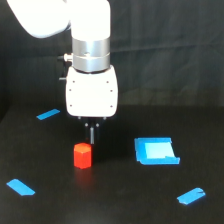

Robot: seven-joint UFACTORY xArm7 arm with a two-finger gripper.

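A red cube [82, 156] rests on the dark table left of centre. Just above it and slightly to its right hang the dark fingers of my gripper [92, 133], under the white hand. Against the black background the gap between the fingers does not show clearly, so how far apart they stand is uncertain. The cube appears to sit on the table below the fingertips, and no lifted object can be made out between them.
To the right lies a pale square bordered with blue tape [158, 151]. Blue tape strips mark the table at the back left [48, 114], front left [20, 187] and front right [191, 196]. Open table surrounds the cube.
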